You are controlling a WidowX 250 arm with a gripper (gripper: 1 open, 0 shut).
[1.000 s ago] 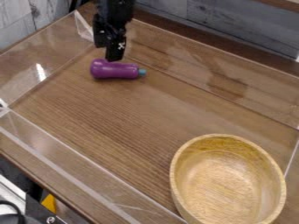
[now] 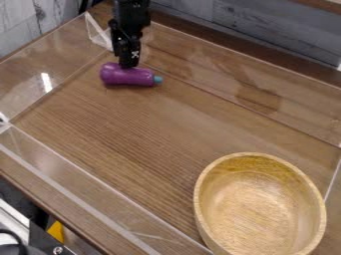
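A purple eggplant-like object [image 2: 127, 76] with a small teal tip lies on its side on the wooden table [image 2: 160, 139] in the upper left. Just behind it, at the top of the camera view, my dark gripper [image 2: 127, 51] hangs low over the table, open, its fingertips right at the purple object. A large pale yellow bowl [image 2: 258, 204] sits at the lower right.
A wall runs along the back and upper left edge of the table. The middle and right of the tabletop are otherwise clear. Dark clutter with a yellow piece lies beyond the table's edge at the lower left.
My gripper has shifted slightly back from where it was about a second ago. The bowl looks unmoved, but the purple object has shifted slightly back and left.
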